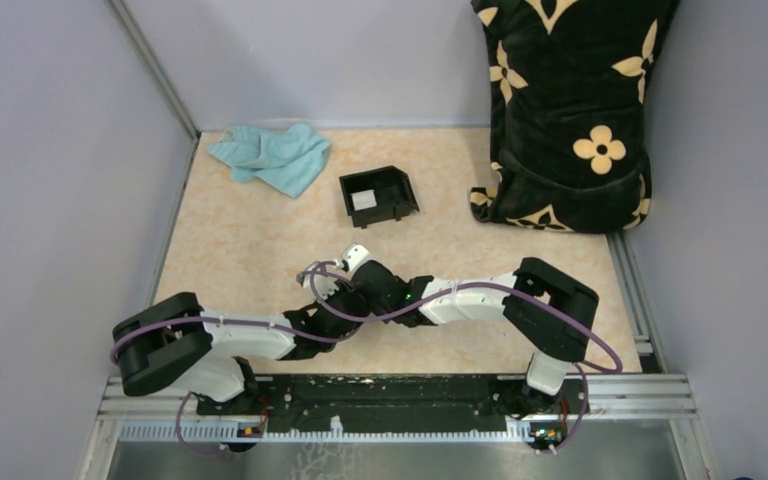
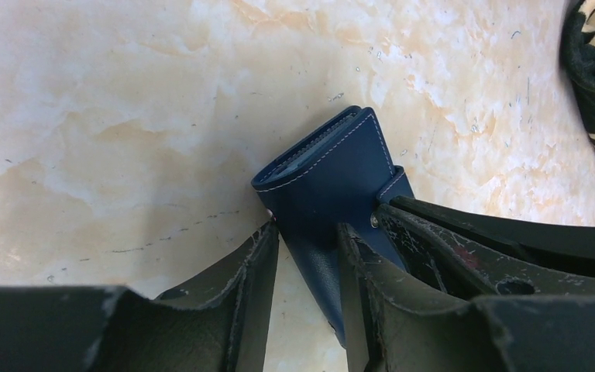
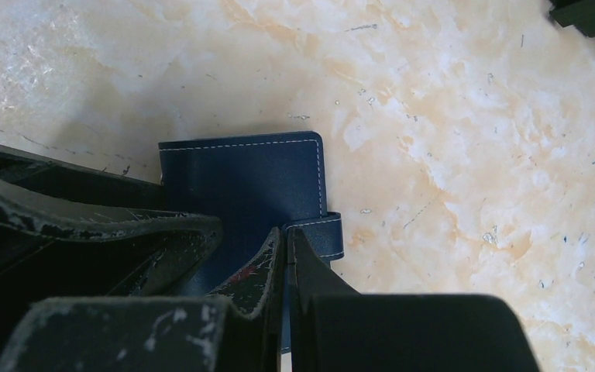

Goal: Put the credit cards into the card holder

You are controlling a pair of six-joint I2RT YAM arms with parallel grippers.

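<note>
A navy leather card holder [image 2: 325, 178] with white stitching and a strap [image 3: 314, 236] is held up between my left gripper's fingers at the front middle, mostly hidden in the top view. My left gripper is part open over the holder's body, its fingertips at the leather. My right gripper is shut at the strap, its fingertips meeting on or beside the strap's end; whether it pinches any leather is unclear. No loose card can be made out.
A black open box [image 1: 390, 190] with a white item inside stands behind the grippers. A teal cloth [image 1: 270, 155] lies at the back left, a large black patterned cushion [image 1: 560, 120] at the back right. The table's left side is clear except for the teal cloth at the back.
</note>
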